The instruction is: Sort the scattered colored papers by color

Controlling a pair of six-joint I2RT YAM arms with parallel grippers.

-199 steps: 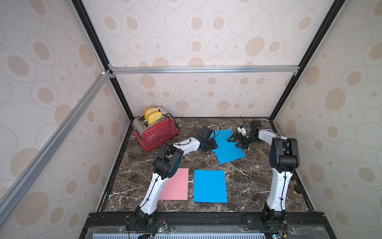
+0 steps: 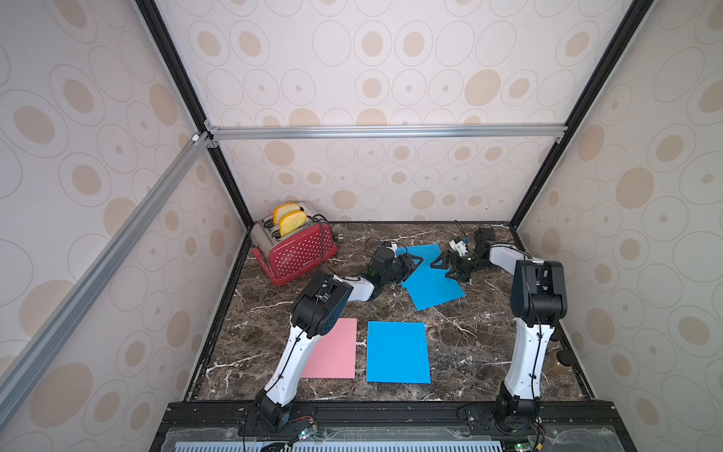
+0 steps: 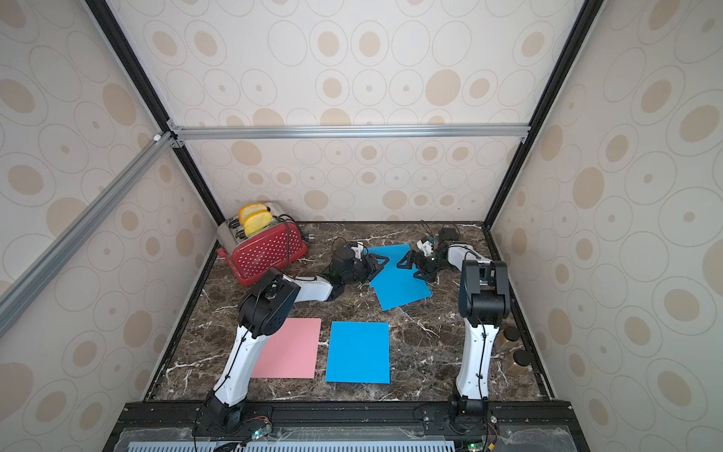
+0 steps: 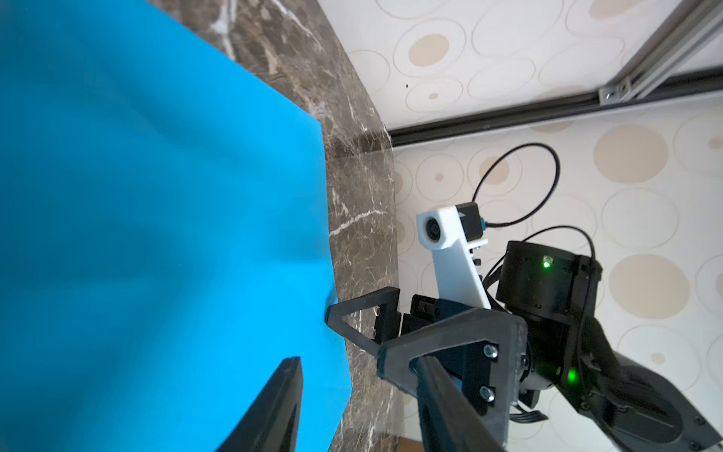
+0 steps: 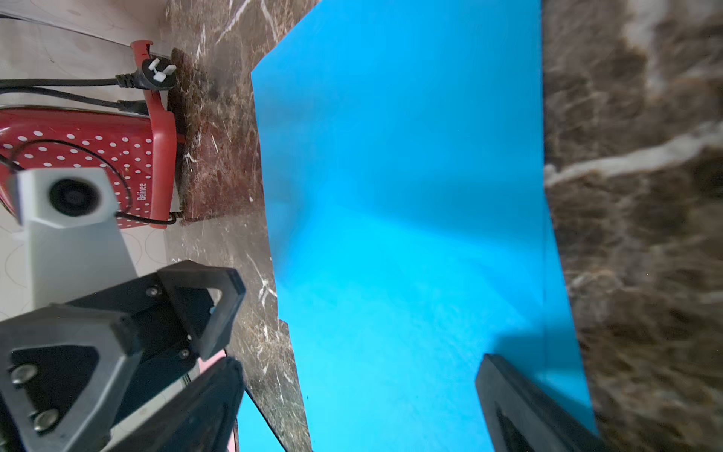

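Toward the back of the dark marble table lies blue paper (image 2: 430,292); its stepped edges look like two overlapping sheets. My left gripper (image 2: 414,269) reaches over its left side, fingers apart with no paper visibly gripped. From the opposite side, my right gripper spreads its fingers over the same paper, one finger (image 5: 519,399) close to the paper's edge. Whether the fingertips touch it, I cannot tell. Nearer the front, a second blue area (image 2: 397,352) lies flat. Beside it is a pink paper (image 2: 336,350), partly covered by the left arm in the top views.
A red dotted toaster with two yellow slices sticking out stands at the back left, a cable and plug hanging out. Bare table shows right of the front blue paper. The two grippers face each other closely over the back paper.
The left gripper's fingers are now visibly spread over the blue paper. The right arm and the papers look practically still.
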